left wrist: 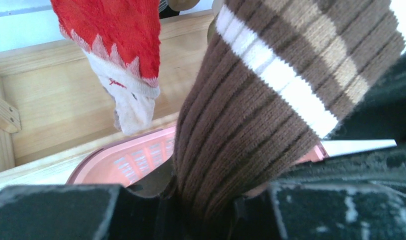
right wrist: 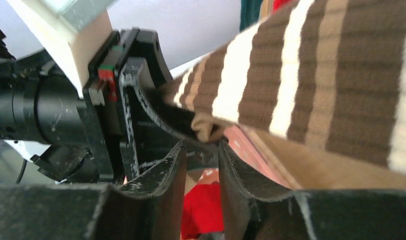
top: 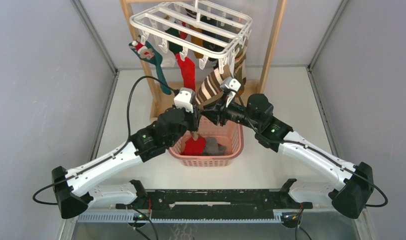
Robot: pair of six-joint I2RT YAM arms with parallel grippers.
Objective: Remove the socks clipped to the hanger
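Observation:
A brown sock with white and tan stripes point(top: 211, 86) slants down from the front right of the white hanger point(top: 191, 30). My left gripper is shut on its lower end, as the left wrist view shows; a bit of tan cloth pokes out beside those fingers. My right gripper stands part open beside the left one, beneath the sock, with nothing visible between its fingers. Other socks hang from the clips: a red one point(top: 186, 71) and a teal one point(top: 150, 54) at the front, several more behind.
Below the grippers, the pink basket point(top: 206, 162) holds red cloth point(top: 194, 146) and grey cloth point(top: 212, 146). A wooden post point(top: 273, 42) rises at the hanger's right. The two grippers almost touch, leaving little room between them.

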